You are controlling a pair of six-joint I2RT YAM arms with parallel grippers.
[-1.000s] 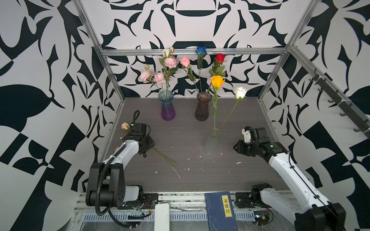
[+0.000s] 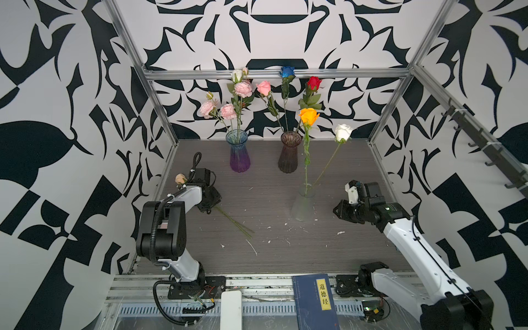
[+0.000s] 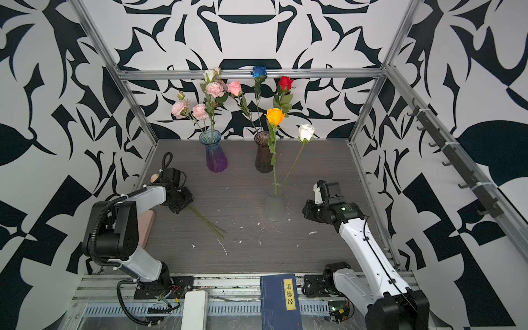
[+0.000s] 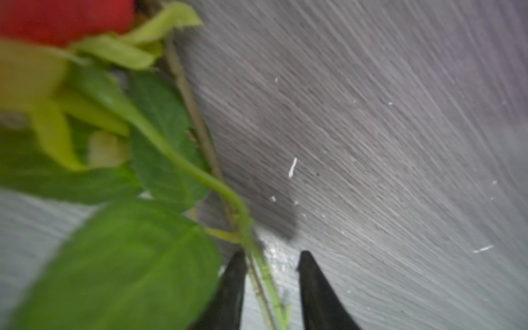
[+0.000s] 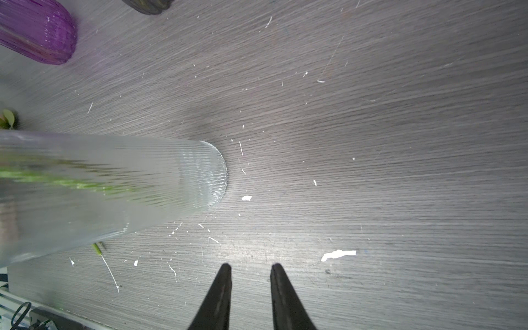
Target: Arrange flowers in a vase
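Note:
My left gripper hangs low over loose flowers at the table's left side. Its fingers stand apart, with green stems (image 4: 267,277) running between them and space on both sides. A red bloom (image 4: 63,19) and large leaves (image 4: 118,269) lie to one side of it. From above, bare stem ends (image 2: 236,222) show beyond the gripper and a pale bloom (image 2: 180,178) behind it. The frosted clear vase (image 2: 302,210) stands upright, holding a yellow rose (image 2: 309,116) and a white rose (image 2: 342,132). Right of this vase, my right gripper is open and empty.
At the back stand a blue-purple vase (image 2: 239,159) with pink and white flowers and a brown vase (image 2: 288,159) with several roses. A blue book (image 2: 308,302) lies at the front edge. The middle of the table is clear except for small scraps.
The left arm's elbow has swung forward and up, and its gripper has tilted slightly over the stems. Vases, flowers in them and right arm look unchanged.

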